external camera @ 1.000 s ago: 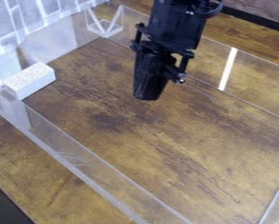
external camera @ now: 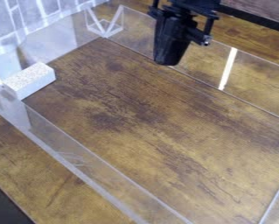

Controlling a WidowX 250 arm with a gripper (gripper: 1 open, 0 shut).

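Observation:
The black gripper point(external camera: 170, 56) hangs at the top middle of the camera view, over the back part of a clear-walled enclosure point(external camera: 83, 170) on a wooden surface. It is shut, with nothing seen between its fingers. A white speckled block point(external camera: 30, 80) lies at the left, against the clear wall and well away from the gripper.
The wooden floor point(external camera: 153, 131) inside the clear walls is bare across the middle and front. A tiled light backdrop point(external camera: 31, 19) stands behind the left wall, and white strips mark the back wall.
The gripper has moved up and back, away from the camera, and a little to the right, appearing smaller. The white block has not moved.

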